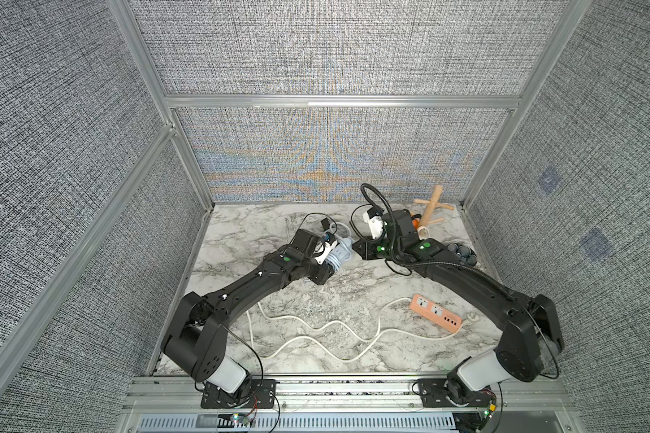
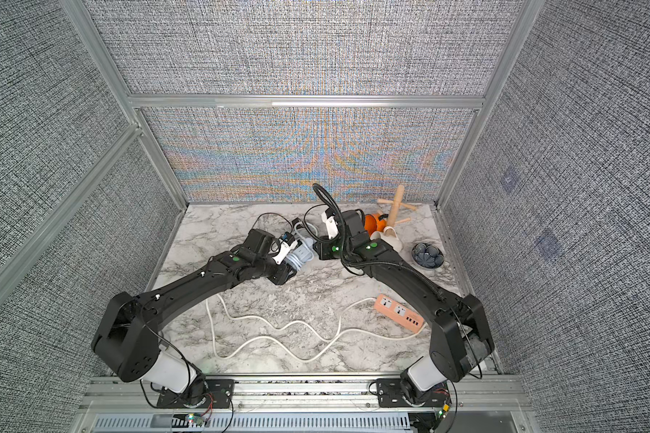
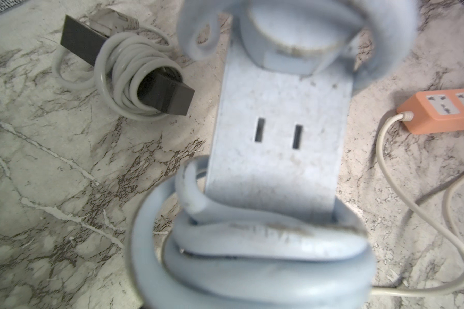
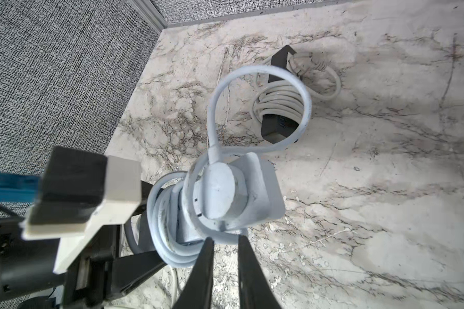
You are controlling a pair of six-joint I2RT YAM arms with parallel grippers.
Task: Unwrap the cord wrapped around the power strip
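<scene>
The pale blue power strip is raised at the centre of the table, its cord wound in loops around it, with a loose loop standing above the plug end in the right wrist view. My left gripper is at the wound end of the strip (image 4: 257, 190); whether it grips is hidden. My right gripper is at the plug end, its fingertips close together at the lowest cord loop; what lies between them is hard to see.
A black strip with wound white cord (image 4: 277, 126) lies at the back. An orange power strip (image 1: 435, 312) with long white cord lies at front right. A dark bowl (image 2: 427, 254), orange object (image 2: 372, 225) and wooden rack (image 2: 397, 202) stand at back right.
</scene>
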